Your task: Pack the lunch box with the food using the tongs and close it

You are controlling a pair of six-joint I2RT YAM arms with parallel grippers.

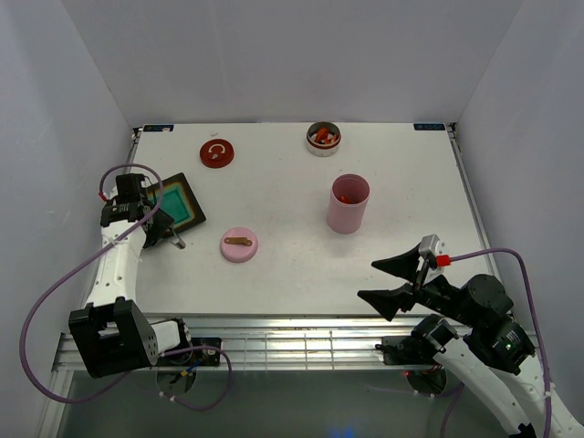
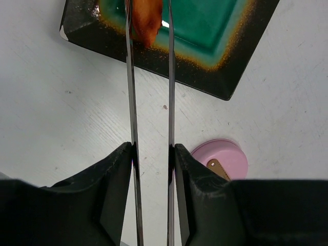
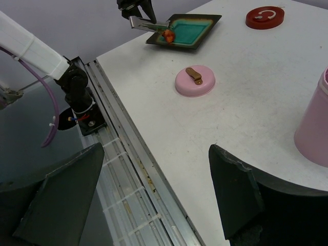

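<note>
A dark square plate with a teal centre lies at the left. My left gripper holds long metal tongs over it, part open; in the left wrist view orange food sits at the tong tips, also seen on the plate in the right wrist view. Whether it is gripped is unclear. A pink cylinder with red contents stands right of centre, and a round container of food pieces at the back. My right gripper is open and empty at the lower right.
A pink lid with a brown handle lies in the middle left, and a red-brown lid at the back left. The table's centre and right are mostly clear; rails run along the front edge.
</note>
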